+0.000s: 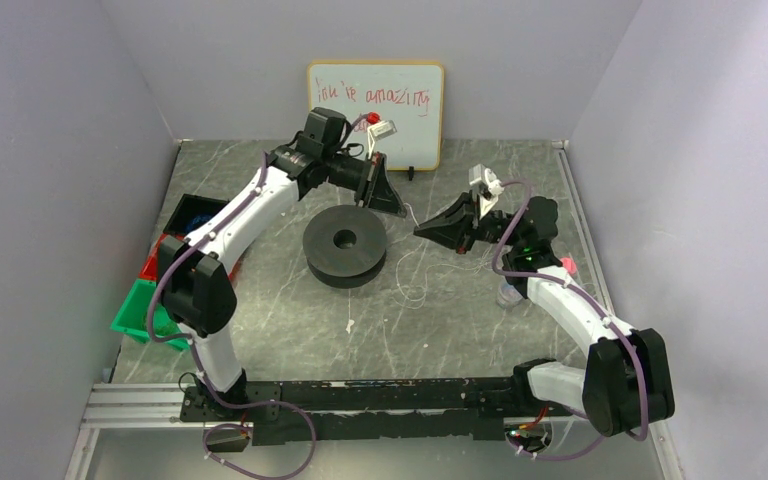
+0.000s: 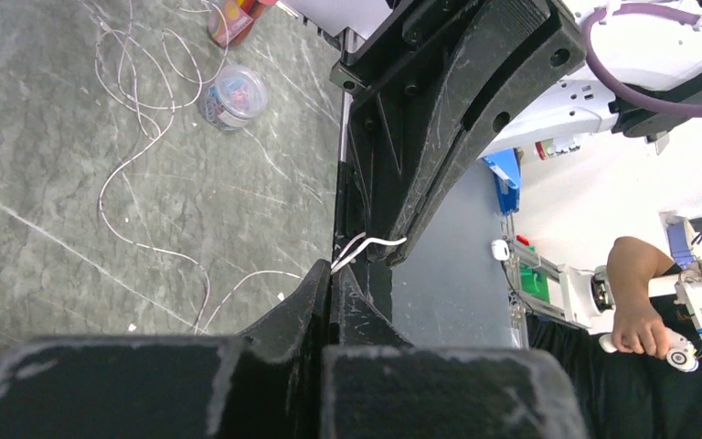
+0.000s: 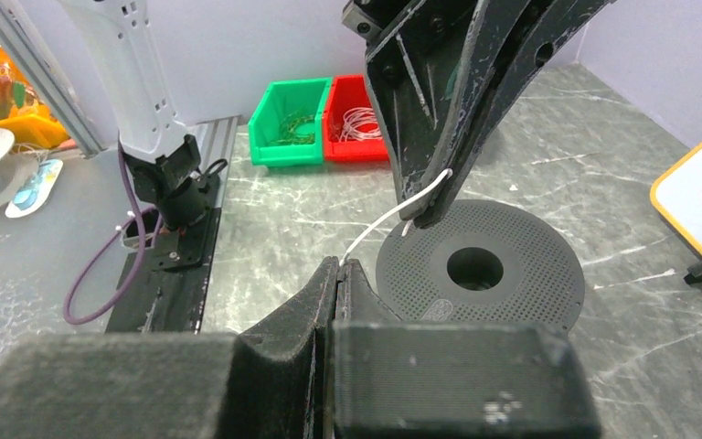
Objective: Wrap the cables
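A thin white cable (image 2: 375, 240) stretches between my two grippers above the table. My left gripper (image 1: 396, 208) is shut on it, with short white strands at its tips in the left wrist view. A little lower and to the right, my right gripper (image 1: 420, 230) is shut, the same cable (image 3: 375, 223) running to its fingertips. A large dark grey spool (image 1: 345, 250) lies beneath the left gripper. More loose cable (image 2: 155, 137) lies in loops on the table.
Green (image 3: 274, 146) and red (image 3: 355, 151) bins stand at the left edge, beside a dark bin. A whiteboard (image 1: 376, 100) leans at the back. A clear jar (image 2: 233, 96) and a red container stand at the right. The front table middle is mostly clear.
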